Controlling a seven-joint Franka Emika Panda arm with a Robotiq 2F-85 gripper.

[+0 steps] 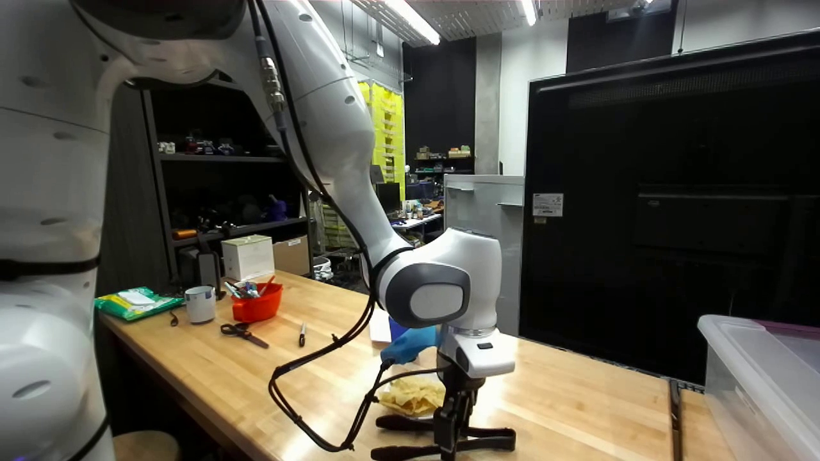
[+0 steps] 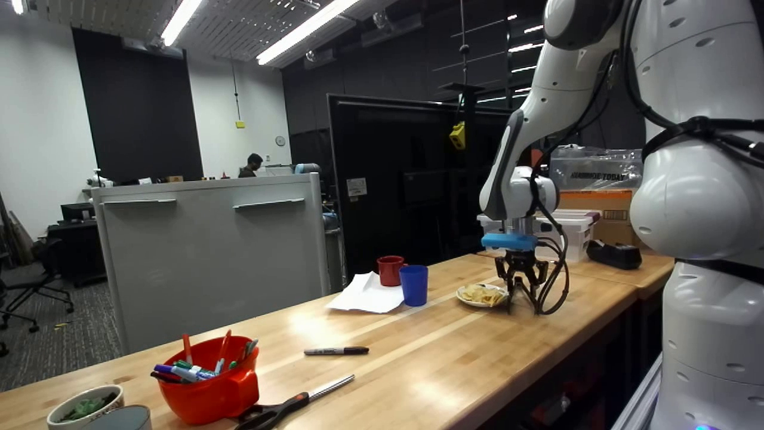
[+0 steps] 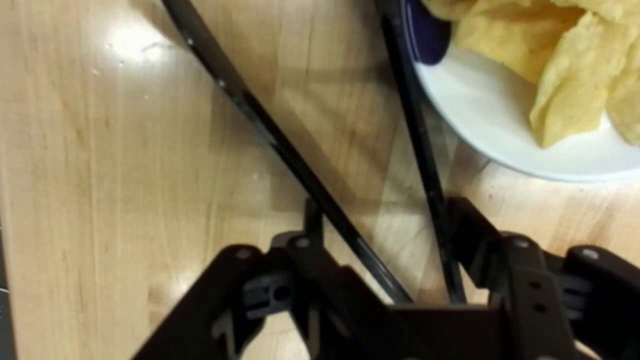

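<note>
In the wrist view, two long black bars like the arms of tongs run up from between the fingers of my gripper and spread apart. My left finger stands against one bar and my right finger against the other; how firmly they press cannot be seen. A dark purple tip overlaps the rim of the white plate, on which yellow chips lie. From exterior view 1, the tongs stick out on both sides of my gripper, low by the table. Whether they touch the tabletop is unclear.
Beyond the plate stand a blue cup and a red mug, with white paper beside them. A marker, scissors and a red pen container lie farther along. The table's middle is mostly clear.
</note>
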